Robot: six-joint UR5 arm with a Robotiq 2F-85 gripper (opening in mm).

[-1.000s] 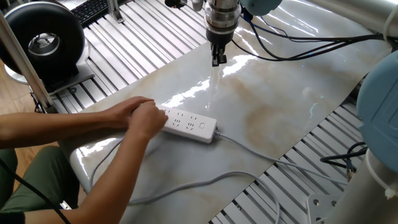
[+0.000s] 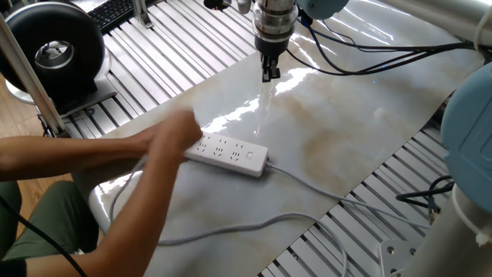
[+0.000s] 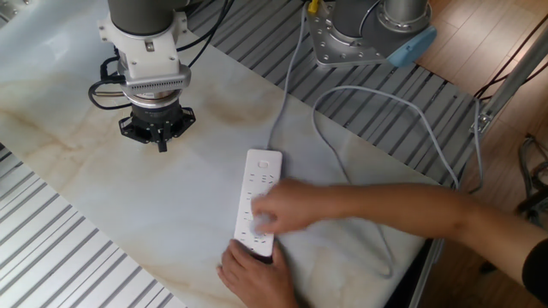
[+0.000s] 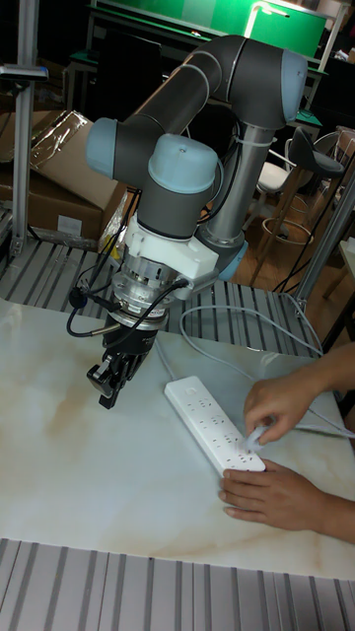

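A white power strip (image 2: 237, 158) lies on the marbled sheet, its grey cable leading off toward the robot's base. A person's hand steadies one end of the strip (image 3: 262, 171). The other hand (image 4: 275, 405) pinches a pale plug (image 4: 255, 438) over the sockets at that same end; whether its pins are in a socket cannot be made out. My gripper (image 2: 270, 75) hangs above the sheet, pointing down and clear of the strip. In exterior view 3 the black gripper (image 4: 108, 387) is seen at an angle, and how far its fingers stand apart is unclear. Nothing shows held in it.
A loose grey cable (image 2: 231, 228) loops over the sheet and slatted table. The person's forearms (image 3: 385, 208) reach across one side. A black round device (image 2: 55, 54) stands at the table's far left. The sheet beneath and beside my gripper is bare.
The person's upper hand has lifted slightly and shifted over the strip's end. The cable hanging by that arm has moved a little. My arm and the strip have stayed still.
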